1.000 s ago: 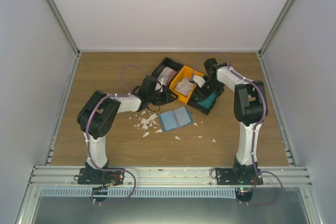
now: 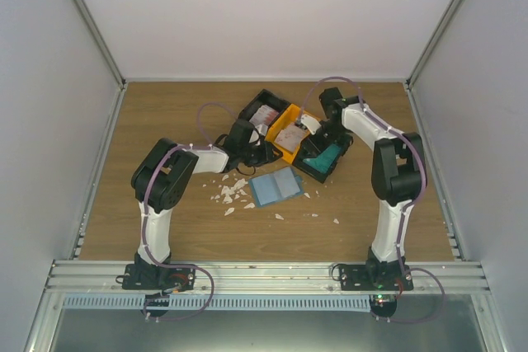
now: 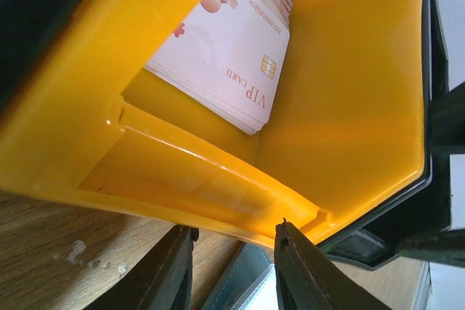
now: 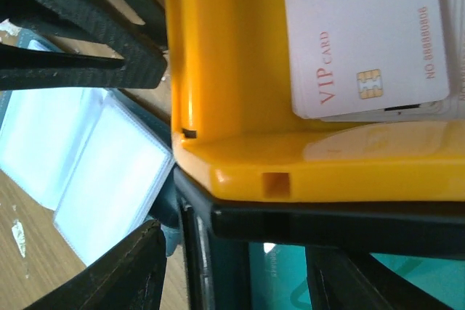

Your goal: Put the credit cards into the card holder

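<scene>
The yellow tray (image 2: 288, 145) holds white VIP cards, also seen as a card stack (image 4: 363, 41) in the right wrist view. My left gripper is at the yellow tray's end wall, fingertips close to its rim; whether it grips the rim is unclear. My right gripper straddles the black wall of the tray holding teal cards (image 4: 272, 281), fingers apart. An open blue-edged card holder (image 2: 276, 187) lies on the table in front of the trays.
A black tray (image 2: 252, 105) with cards stands behind the yellow one. White scraps (image 2: 231, 199) are scattered left of the card holder. The front of the table is mostly clear.
The right arm has shifted slightly toward the front of the table, over the teal-card tray. The left arm has moved a little, its elbow going rightward.
</scene>
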